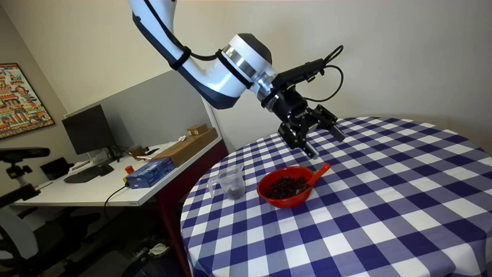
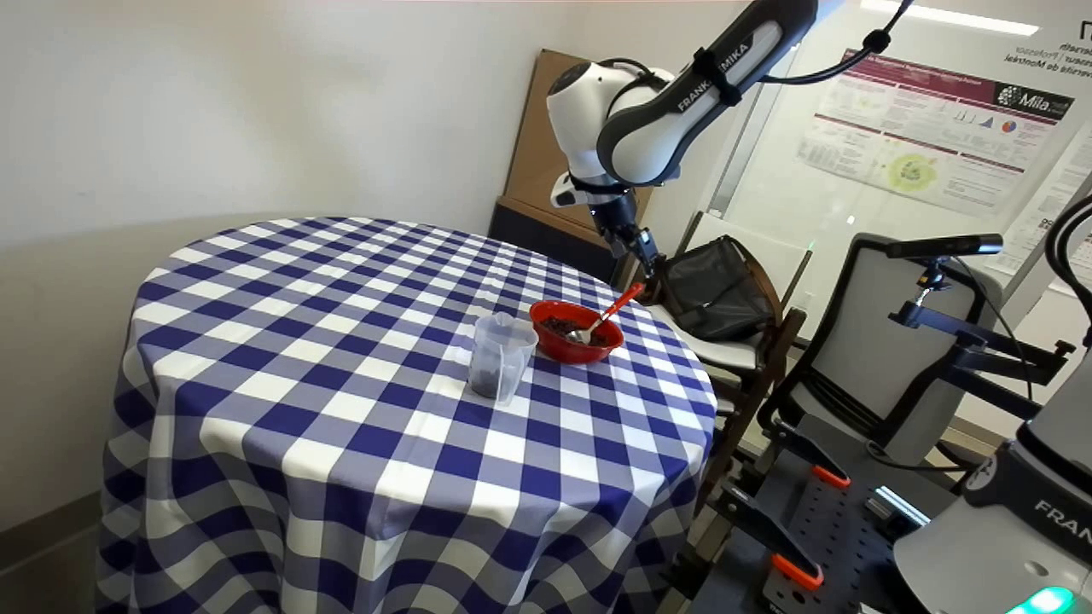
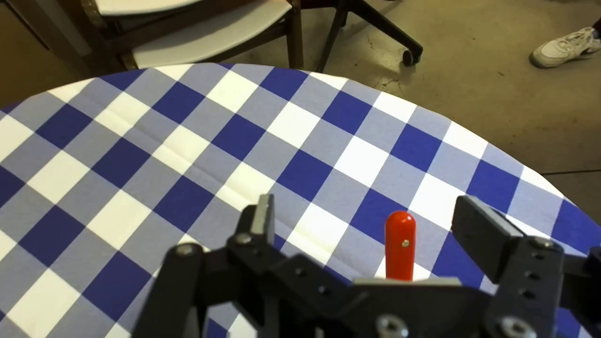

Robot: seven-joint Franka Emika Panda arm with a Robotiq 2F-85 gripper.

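Note:
On the checked tablecloth stands a red bowl (image 1: 271, 189) filled with dark, small pieces. A spoon with a red handle (image 1: 319, 174) leans in it, the handle sticking out over the rim. My gripper (image 1: 328, 145) hangs above the table near the spoon, open and holding nothing. In the wrist view the tip of the red handle (image 3: 400, 242) shows beyond the gripper's palm, between the lines of the two fingers but nearer the right one; the bowl is hidden there. Beside the bowl is a clear measuring jug (image 2: 501, 355) with some dark contents low inside.
The rest of the checked table (image 1: 392, 184) is bare, with wide free room away from the bowl and jug. Chairs (image 2: 717, 297) stand close to one table edge. A desk with a blue box (image 1: 150, 173) is off to the side.

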